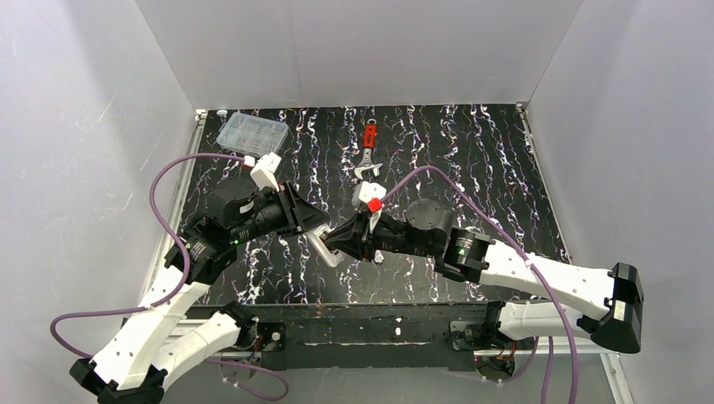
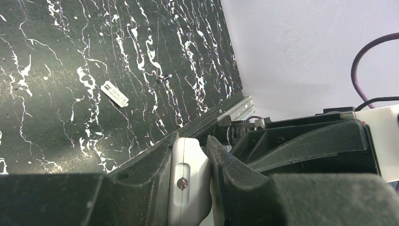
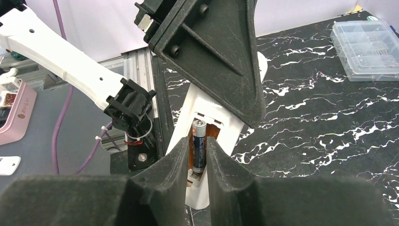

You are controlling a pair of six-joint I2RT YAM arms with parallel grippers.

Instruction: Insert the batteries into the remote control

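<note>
The white remote control [image 1: 329,256] is gripped at its upper end by my left gripper [image 1: 313,222], clear of the table. Its near end [image 2: 188,162] pokes up between the left fingers in the left wrist view. In the right wrist view, the remote's back [image 3: 200,197] shows its bare battery bay, where a dark battery [image 3: 199,148] lies lengthwise. My right gripper is part open over that bay, one finger to each side of the battery, with slim gaps visible. A small battery [image 2: 164,78] and a white battery cover [image 2: 115,93] rest on the table.
A clear plastic box [image 1: 252,134] occupies the far left corner, and a red-handled wrench [image 1: 369,151] lies at the back middle. Most of the right side of the black marbled table is free.
</note>
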